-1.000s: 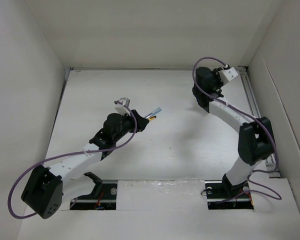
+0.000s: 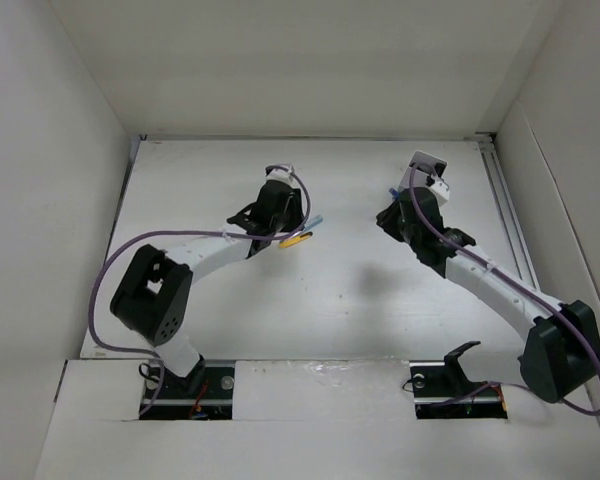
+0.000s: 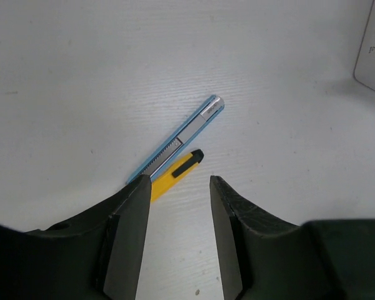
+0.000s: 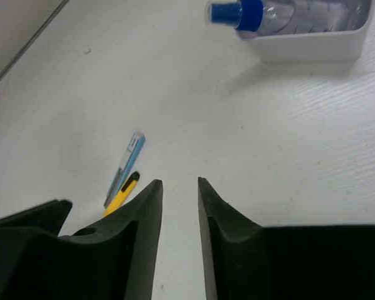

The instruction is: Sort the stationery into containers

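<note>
A blue utility knife (image 3: pixel 186 131) and a yellow utility knife (image 3: pixel 175 174) lie side by side on the table, below my left gripper; its fingers stand apart, open, with nothing seen between them. My right gripper is also open and empty, left of and in front of a white container (image 4: pixel 306 50) at the back right. A clear bottle with a blue cap (image 4: pixel 250 14) lies in that container. In the top view the left gripper (image 2: pixel 288 222) partly covers the knives.
A white box edge (image 3: pixel 372 56) shows at the upper right of the left wrist view. Apart from the two knives, the centre and left of the table (image 2: pixel 180 190) are bare. Walls enclose the back and sides.
My left gripper has moved up and right over the knives. My right arm has drawn back toward the front, uncovering more of the container.
</note>
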